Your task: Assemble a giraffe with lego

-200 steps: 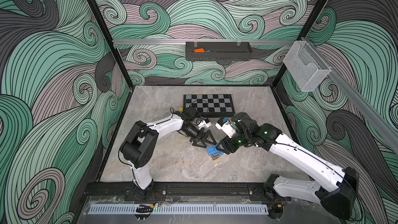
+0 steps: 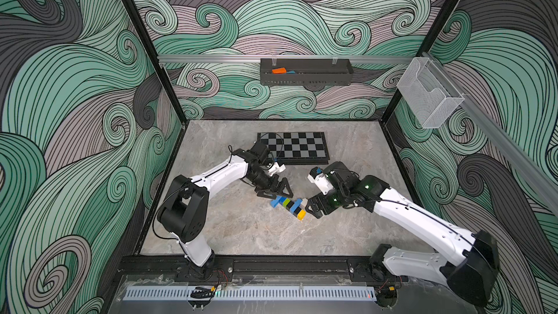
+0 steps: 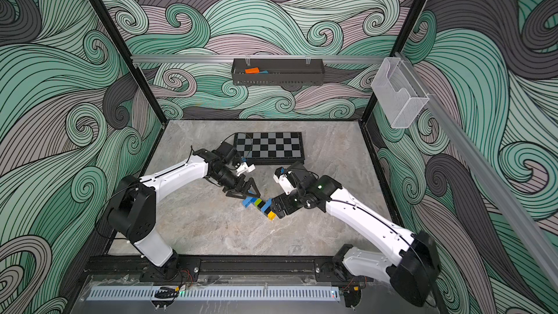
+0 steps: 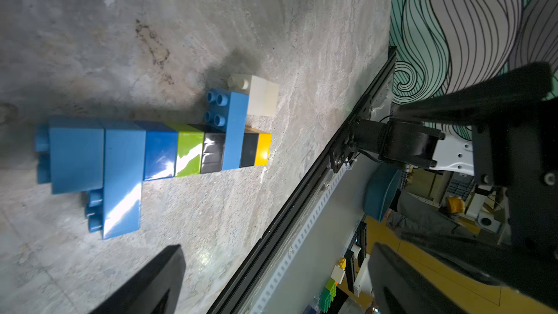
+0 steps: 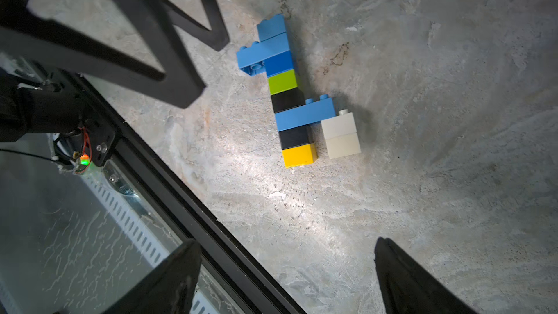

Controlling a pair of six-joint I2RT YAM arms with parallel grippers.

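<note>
A lego stack lies on its side on the table. In the right wrist view, it runs from a light blue brick (image 5: 272, 27) and a crosswise light blue brick (image 5: 261, 52) through dark blue (image 5: 279, 64), green (image 5: 282, 82) and black (image 5: 287, 100) bricks. A second crosswise blue brick (image 5: 299, 117), another black brick (image 5: 295, 137) and a yellow brick (image 5: 298, 155) follow. Two white bricks (image 5: 341, 133) sit at that blue brick's studded end; I cannot tell whether they are joined. My left gripper is open and empty above the table. My right gripper is likewise open, nothing between its fingers.
A checkered board (image 2: 296, 146) lies at the back of the table. A dark bin (image 2: 306, 75) with an orange piece hangs on the rail behind, and a white mesh basket (image 2: 430, 96) hangs at right. The front table area is free.
The stack, upright a second ago, tipped over and now lies stretched out toward the left arm. My left gripper has drawn back leftward; the right one has moved only slightly.
</note>
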